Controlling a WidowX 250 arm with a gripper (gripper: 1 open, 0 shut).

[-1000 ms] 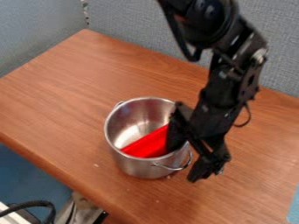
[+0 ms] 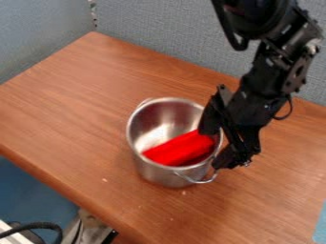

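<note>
A steel pot (image 2: 154, 172) with wire handles stands on the wooden table, and a red cylindrical object (image 2: 173, 151) lies tilted inside it. My black gripper (image 2: 216, 143) is at the pot's right side, over its rim, with the lower part by the right handle. It is open by the look of it, though its fingertips are partly hidden against the dark mechanism, and I cannot tell whether it touches the pot.
The wooden table (image 2: 90, 95) is clear to the left and behind the pot. Grey padded walls stand at the back. Cables and other items lie below the table's front-left edge.
The pot with the red object has shifted a little right and up in the view. The arm has moved up and right, and its gripper has changed pose.
</note>
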